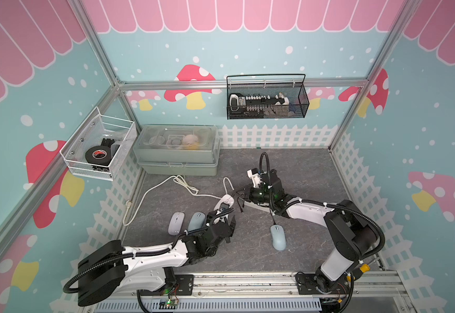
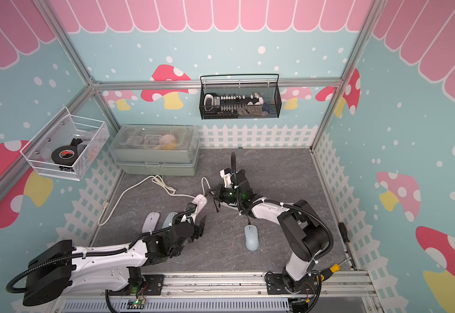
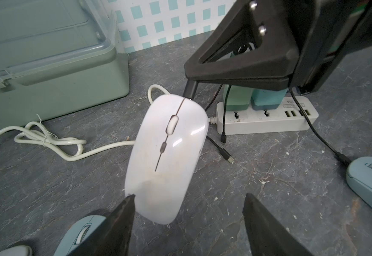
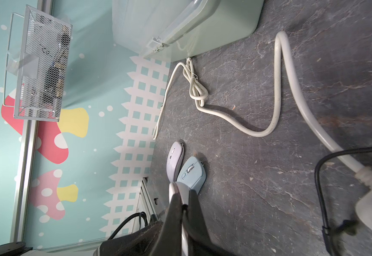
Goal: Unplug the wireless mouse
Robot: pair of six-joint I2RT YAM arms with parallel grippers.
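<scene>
A white mouse [image 3: 164, 153] hangs in the air in the left wrist view, its nose at the tip of my right gripper, whose fingers are shut at its cable end; whether anything is between them is hard to tell. My left gripper is part open below the mouse's rear, with nothing clearly between its fingers. A white power strip [image 3: 254, 125] carries green and teal adapters and black cables. A loose black connector [image 3: 227, 155] lies on the table below them. A light-blue mouse [image 3: 367, 183] with a cable attached lies at the right.
A lilac mouse [image 1: 175, 223] and another blue mouse [image 1: 196, 221] lie at the left. A green storage box [image 1: 176, 167] stands behind a coiled white cord [image 1: 184, 185]. The front middle of the table is mostly bare.
</scene>
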